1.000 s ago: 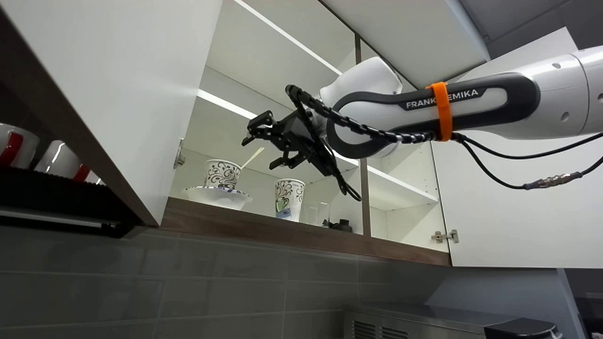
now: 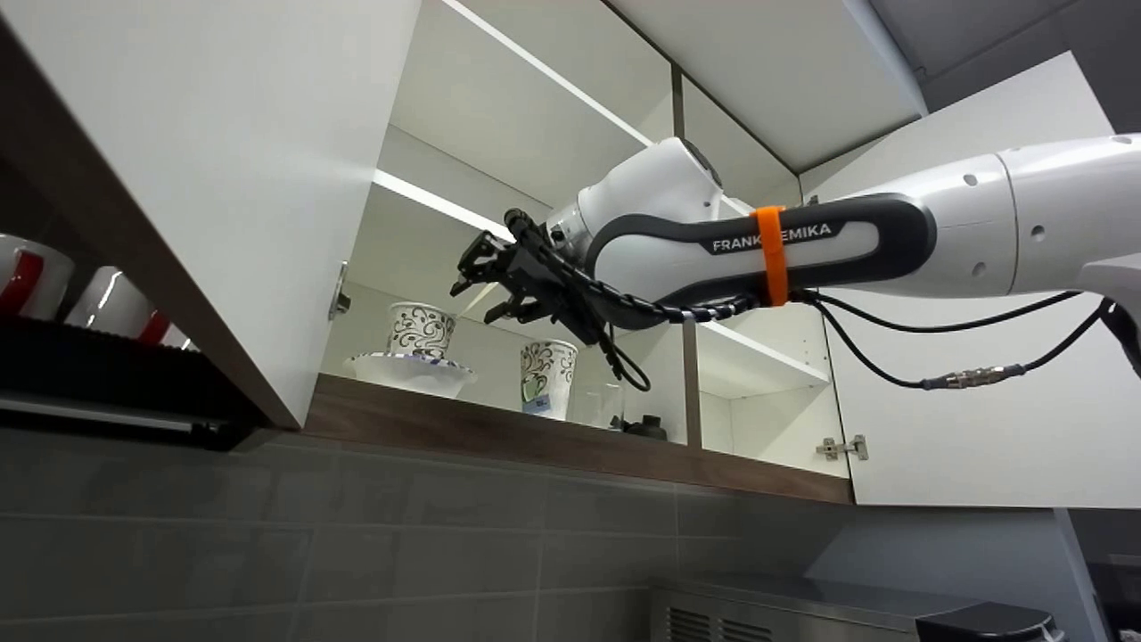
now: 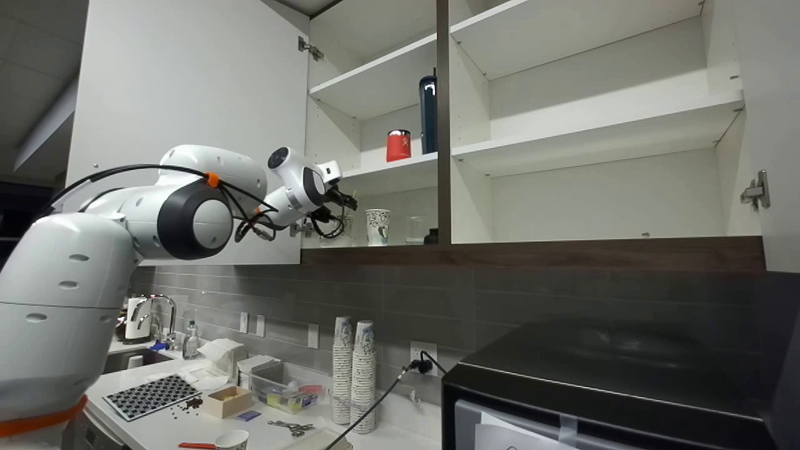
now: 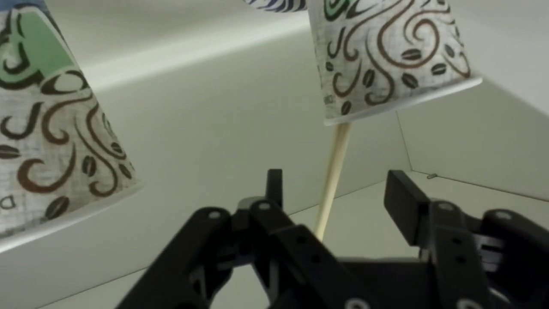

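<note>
A thin pale stick (image 4: 333,180) sticks out of a patterned paper cup (image 4: 391,56), which stands in a white bowl (image 2: 412,374) on the lowest cabinet shelf. In the wrist view, the stick runs through the gap of my gripper. Both black fingers (image 4: 405,206) stand apart, with space showing on either side of the stick; neither visibly touches it. Seen from exterior view 1, the gripper is just above and to the right of the bowl's cup, in front of most of the stick.
Another patterned cup (image 2: 547,379) stands right of the bowl, with a clear glass (image 2: 604,406) and a dark object (image 2: 646,428) farther right. The open cabinet door (image 2: 203,160) is on the left. A shelf with a red tumbler (image 3: 399,145) lies above.
My gripper has moved left and slightly down, toward the cup in the bowl. Its fingers look closer together than before. The cups and bowl have stayed in place.
</note>
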